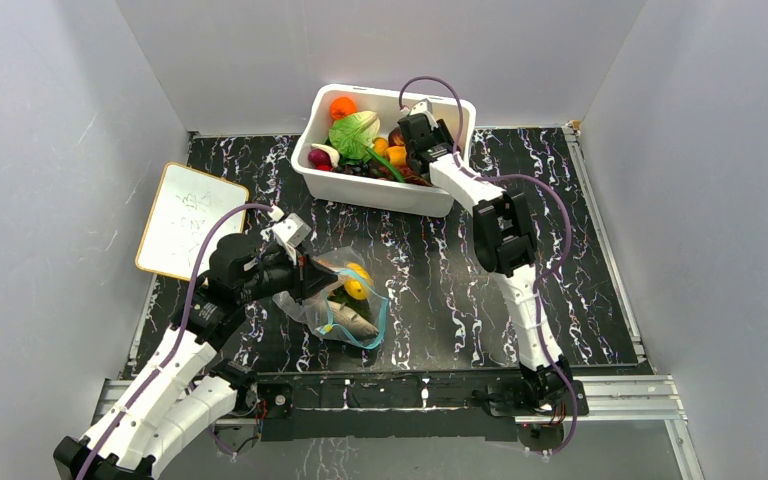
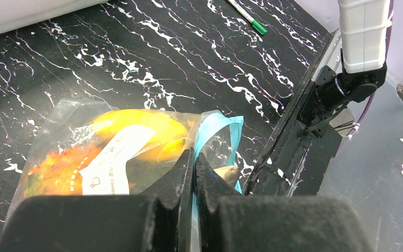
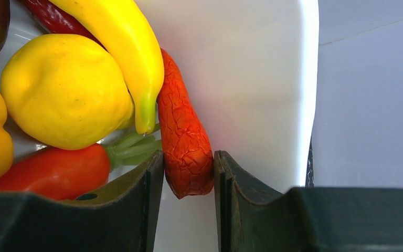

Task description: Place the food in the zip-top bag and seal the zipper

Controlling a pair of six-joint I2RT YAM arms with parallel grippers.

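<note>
In the right wrist view, a wrinkled red-orange pepper-like food [image 3: 188, 142] lies along the bin's inner wall, my right gripper shut on its near end. The food's far end tucks under a yellow banana-like food [image 3: 128, 47]. The clear zip bag [image 1: 305, 313] has a blue zipper rim [image 2: 215, 124] and stands with its mouth partly open. Inside it a yellow food [image 1: 358, 282] and a pale long food [image 1: 352, 320] show. My left gripper is shut on the bag's edge at the blue rim.
The white bin [image 1: 380, 195] at the back holds several foods, among them a green cabbage [image 1: 354, 134] and an orange [image 1: 342, 108]. A whiteboard [image 1: 190, 222] lies at left. The table's middle and right are clear.
</note>
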